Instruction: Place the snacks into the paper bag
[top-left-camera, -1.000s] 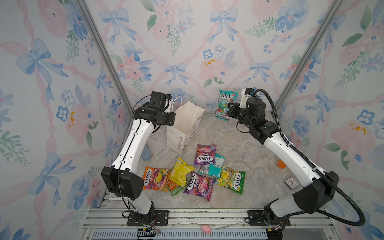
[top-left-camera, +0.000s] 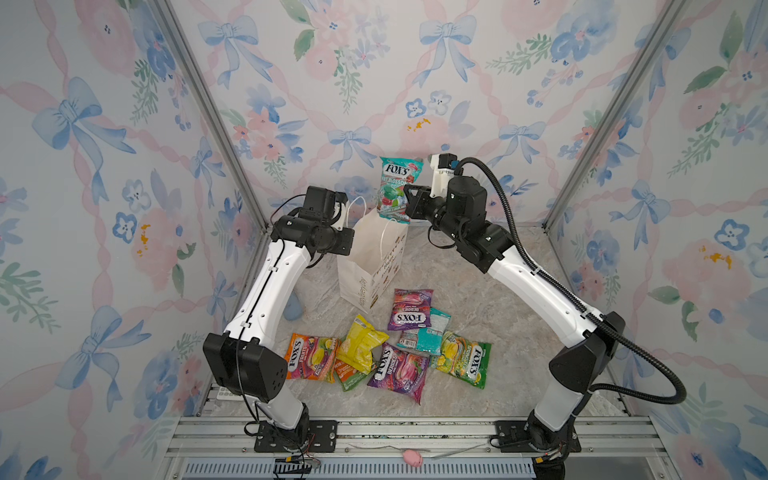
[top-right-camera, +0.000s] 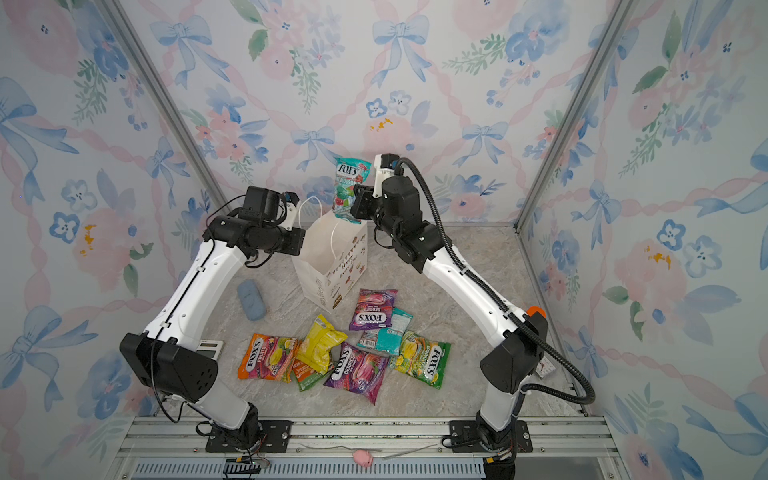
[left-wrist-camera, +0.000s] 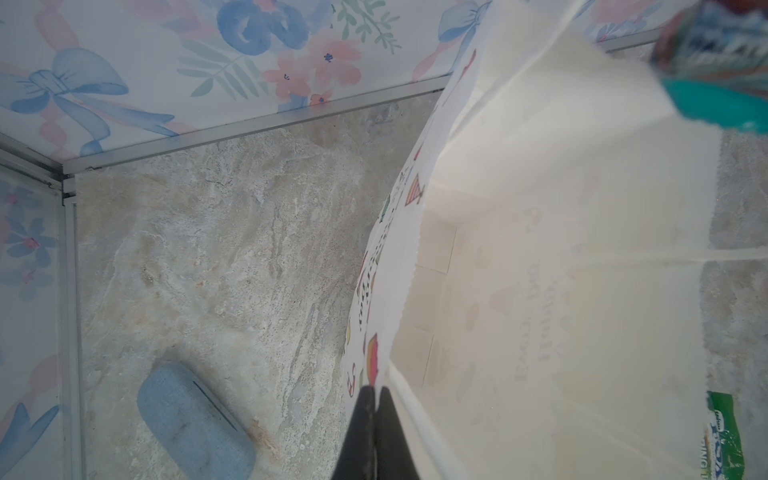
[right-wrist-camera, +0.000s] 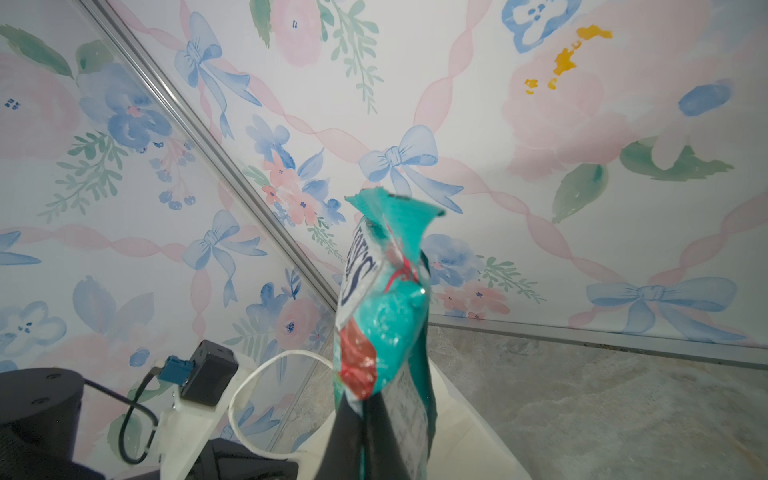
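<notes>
My right gripper is shut on a teal Fox's snack bag (top-left-camera: 399, 185), which hangs upright at the paper bag's back right rim. In the top left view its lower end overlaps that rim; whether they touch I cannot tell. The white paper bag (top-left-camera: 366, 276) stands open, its inside empty where the left wrist view shows it. At its left rim my left gripper is shut, the thin paper edge running to its fingertips. Several snacks lie in front: purple bags (top-left-camera: 411, 309), orange (top-left-camera: 310, 357), yellow (top-left-camera: 361, 344), green (top-left-camera: 464, 360), and another teal one (top-left-camera: 433, 332).
A blue-grey case (top-right-camera: 251, 301) lies on the floor left of the paper bag. An orange object (top-right-camera: 536, 313) is partly hidden behind the right arm. Clear floor extends to the right of the paper bag. The back wall is close behind it.
My right gripper has carried the teal snack bag up and left to the paper bag's opening. The left gripper and paper bag have shifted only slightly right.
</notes>
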